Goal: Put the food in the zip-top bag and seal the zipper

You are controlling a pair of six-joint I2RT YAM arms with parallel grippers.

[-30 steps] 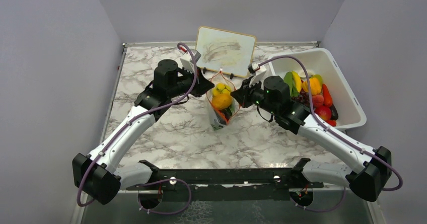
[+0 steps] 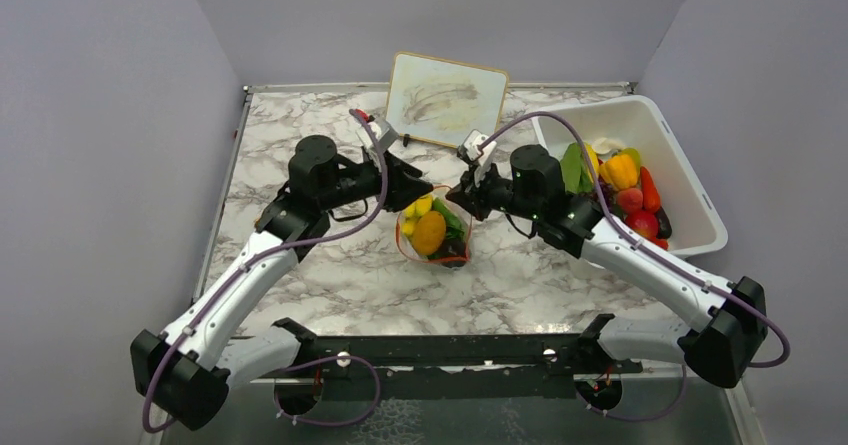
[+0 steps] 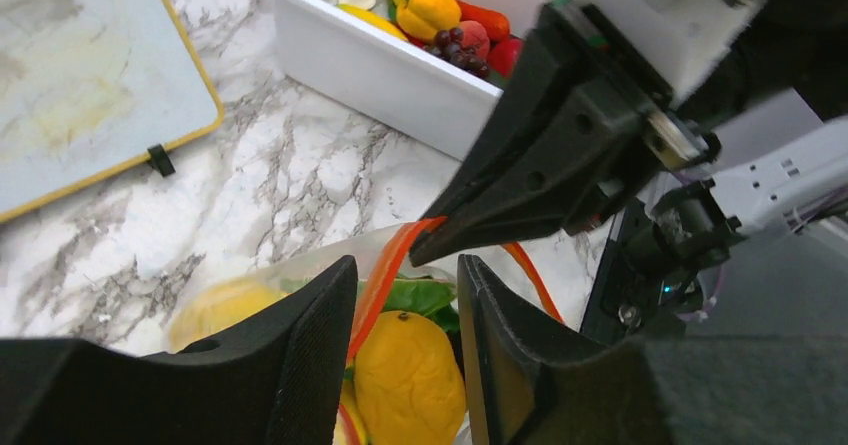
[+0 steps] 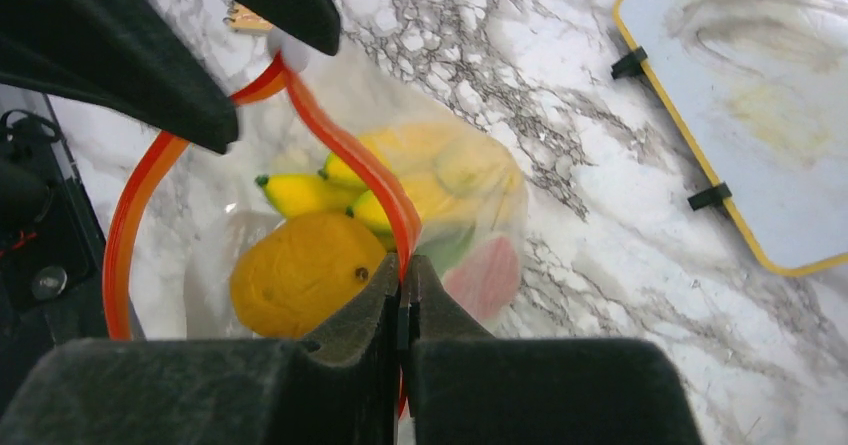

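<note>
The clear zip top bag [image 4: 480, 200], with an orange zipper [image 4: 335, 135] round its mouth, stands gaping in mid-table. Inside are an orange-yellow fruit [image 2: 429, 232], yellow fruit [image 4: 305, 194] and green and dark pieces. My right gripper is shut on the orange rim at the bag's right side; the left wrist view also shows its tips pinching that strip. At the opposite side, my left gripper is open, its fingers apart. In the right wrist view, part of the rim rises between those spread fingers, held by neither as far as shows.
A white bin [image 2: 700, 190] of fruit and vegetables occupies the right side. Behind the bag lies a whiteboard [image 2: 447, 95] with black clips. Marble tabletop [image 2: 330, 300] is clear in front, and to the left lies a small orange object.
The left gripper has moved toward the front and right, closer to the right gripper, which shifted slightly left. The bag's mouth has changed shape, its back rim dropping forward.
</note>
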